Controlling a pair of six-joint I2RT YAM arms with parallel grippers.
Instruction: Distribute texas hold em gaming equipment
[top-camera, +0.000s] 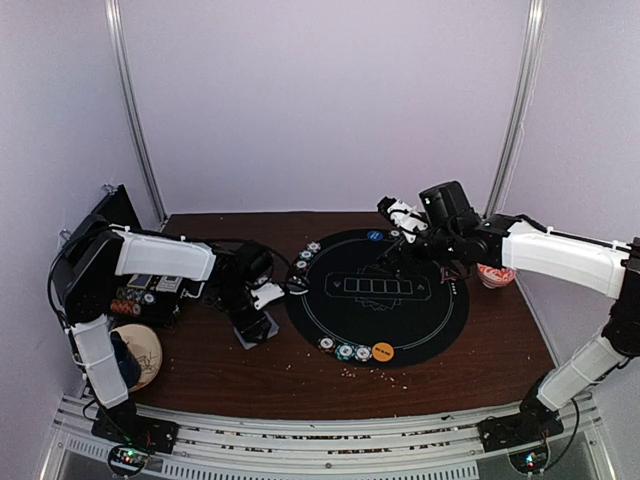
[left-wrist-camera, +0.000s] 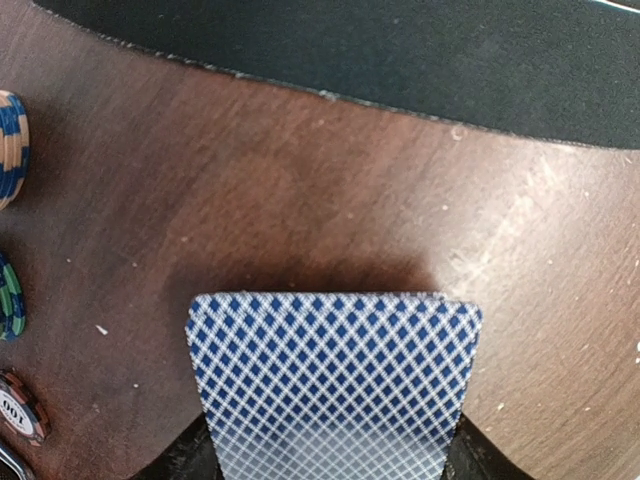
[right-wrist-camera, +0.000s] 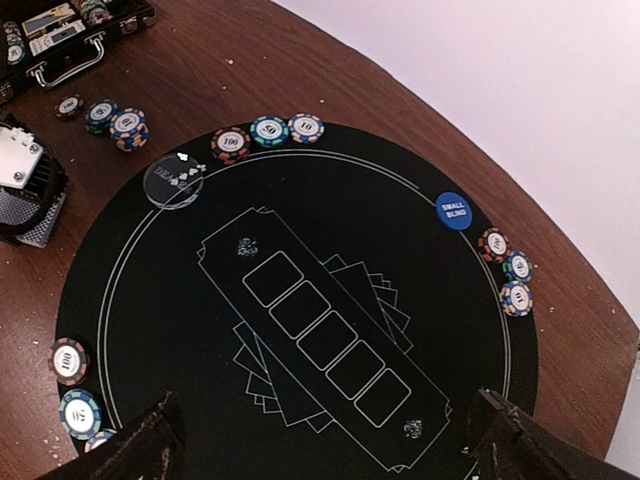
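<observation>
A blue checked card deck (left-wrist-camera: 330, 370) is held up above the wood just off the mat's left edge, between the fingers of my left gripper (top-camera: 258, 322). My right gripper (top-camera: 400, 262) is open over the black poker mat (right-wrist-camera: 170, 320). On the mat are chip groups, a blue small blind button (right-wrist-camera: 454, 210), a clear dealer button (right-wrist-camera: 173, 182) and an orange button (top-camera: 383, 352).
An open chip case (top-camera: 150, 300) sits at the left, beside a round wooden object (top-camera: 145, 355). Loose chips (right-wrist-camera: 102, 116) lie near the case. A red-and-white bowl (top-camera: 497, 276) is at the right edge.
</observation>
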